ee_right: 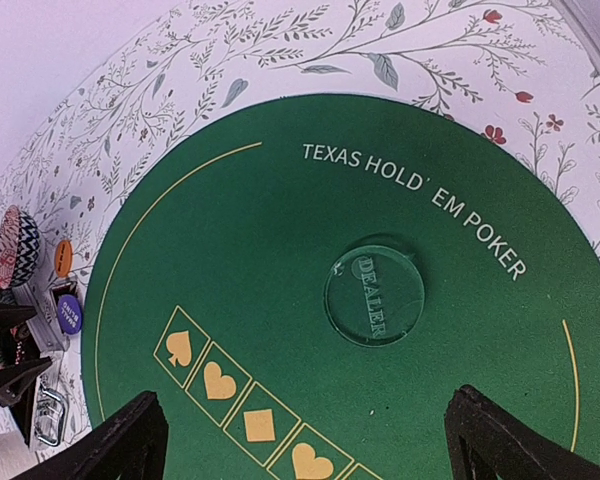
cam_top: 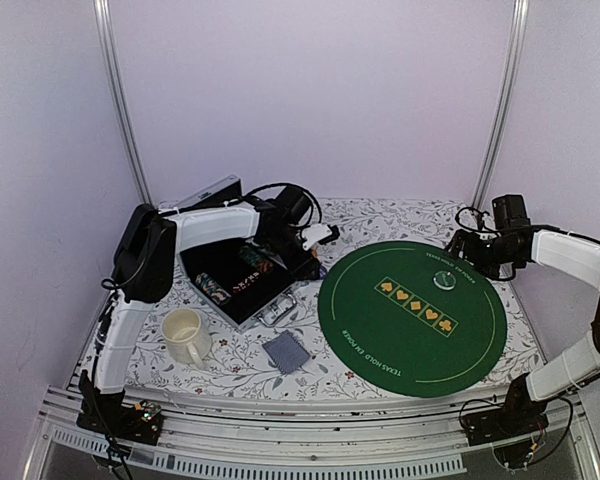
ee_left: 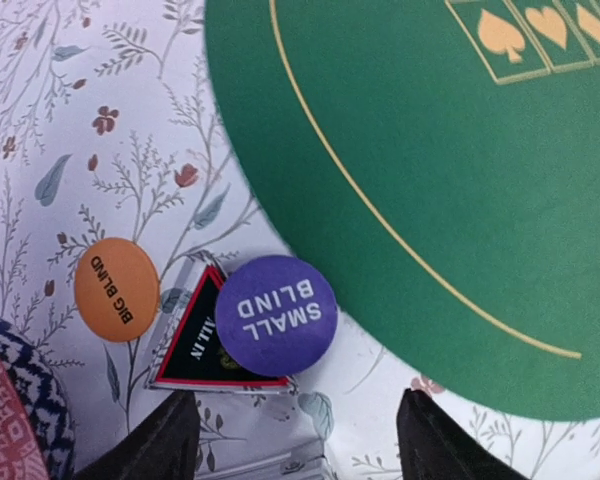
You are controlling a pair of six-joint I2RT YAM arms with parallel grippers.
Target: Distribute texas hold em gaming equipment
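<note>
The purple SMALL BLIND disc (ee_left: 277, 315) rests partly over the clear triangular ALL IN piece (ee_left: 212, 350), against the mat's left edge. An orange BIG BLIND disc (ee_left: 117, 290) lies flat beside them. Near these pieces my left gripper is open, its fingertips apart and nothing between them. On the green poker mat (cam_top: 410, 365) sits the clear DEALER disc (ee_right: 375, 295). Above that mat my right gripper stands open and empty, with the DEALER disc ahead of its fingertips.
At left lies the open black case (cam_top: 242, 322) holding chips. A patterned ball-like object (ee_right: 18, 246) is close to my left gripper. The white mug (cam_top: 185, 336), blue card deck (cam_top: 286, 352) and a metal-framed item (cam_top: 278, 310) stand in front. The mat is mostly clear.
</note>
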